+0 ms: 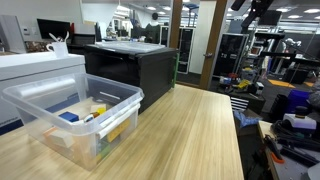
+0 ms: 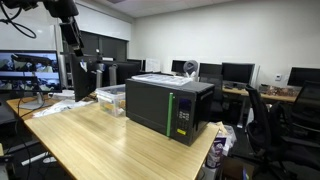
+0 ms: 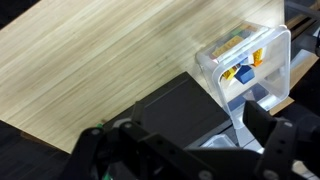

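My gripper shows along the bottom of the wrist view, its two dark fingers spread apart with nothing seen between them. It hangs high over the table, pointing down. A clear plastic bin (image 1: 77, 117) sits on the wooden table, at the left in exterior view 1. Inside it are a blue item (image 3: 244, 74) and some yellow and white items. Beside the bin stands a black microwave (image 2: 165, 108) with a green strip on its front. The gripper is well apart from both bin and microwave.
The wooden table (image 1: 185, 130) is bare in front of the bin and microwave. A clear lid or tray (image 1: 125, 46) lies on top of the microwave. A white mug (image 1: 59, 46) with sticks in it stands behind the bin. Office chairs (image 2: 272, 125) are beyond the table.
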